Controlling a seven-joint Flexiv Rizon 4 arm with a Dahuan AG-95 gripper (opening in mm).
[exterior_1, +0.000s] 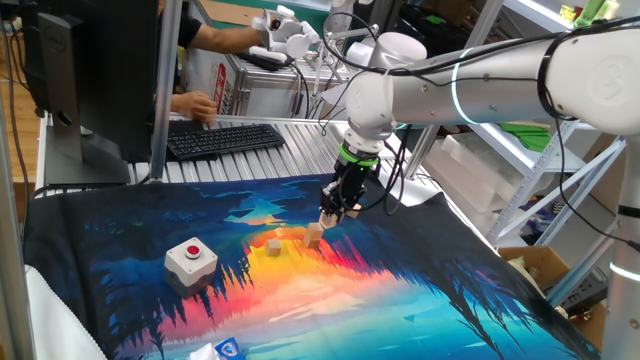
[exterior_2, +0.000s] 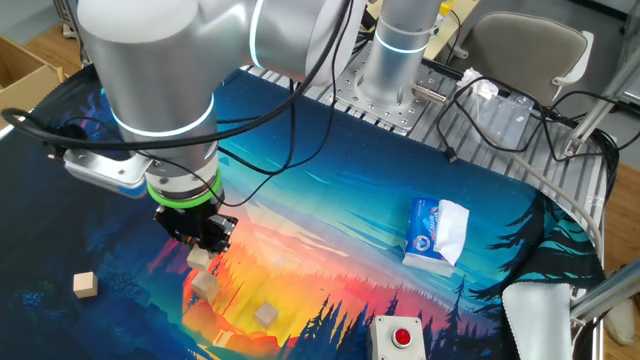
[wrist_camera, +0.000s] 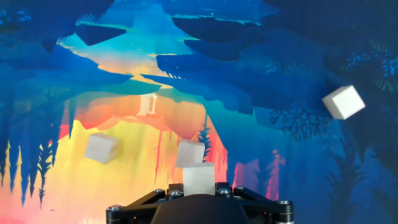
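Observation:
My gripper (exterior_2: 205, 246) hangs low over the mat, shut on a pale wooden cube (wrist_camera: 199, 178). In exterior view 1 the held cube (exterior_1: 327, 219) shows under the dark fingers. Close by stands another wooden block (exterior_1: 313, 235), taller than the small cube (exterior_1: 274, 246) to its left; I cannot tell whether it is one piece or a stack. The wrist view has that block (wrist_camera: 190, 153) just beyond the held cube, overlapped by it. A loose cube (wrist_camera: 344, 102) lies off to the right there, and a further one (wrist_camera: 101, 148) to the left.
A grey box with a red button (exterior_1: 191, 266) sits on the colourful mat (exterior_1: 330, 300). The tissue pack (exterior_2: 435, 236) lies nearer the arm's base. Black cables (exterior_2: 290, 150) hang around the arm. Much of the mat between these things is bare.

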